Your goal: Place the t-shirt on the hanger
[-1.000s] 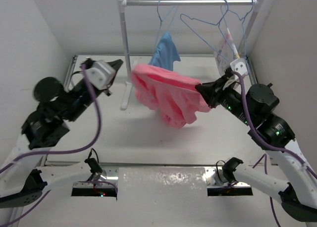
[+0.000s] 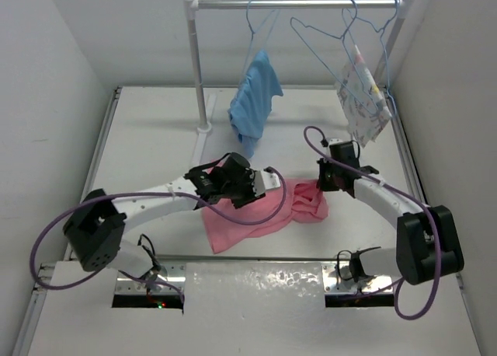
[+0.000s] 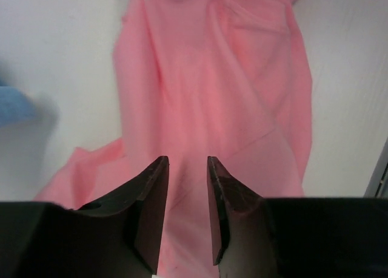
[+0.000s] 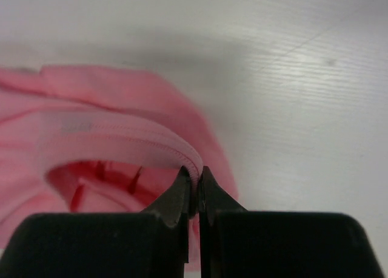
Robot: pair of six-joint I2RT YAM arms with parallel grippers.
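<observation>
The pink t-shirt [image 2: 268, 215] lies spread and creased across the middle of the table, its right end bunched up. At that end my right gripper is shut, pinching a hemmed edge of the shirt [image 4: 136, 135]. My left gripper hovers over the shirt's left part with a gap between its fingertips and only pink cloth [image 3: 206, 96] showing below. An empty blue hanger [image 2: 342, 36] hangs from the rail [image 2: 295, 5] toward the right.
Near the rail's left side hangs a blue garment [image 2: 256, 95], low over the table. A white patterned garment [image 2: 363, 95] hangs at the right. Bare table [image 2: 151, 142] shows on the left and along the back.
A second ago the shirt hung raised from my right gripper; now it lies on the table. Both arms have lowered, the left one moving rightward over the cloth. The empty hanger has swung slightly.
</observation>
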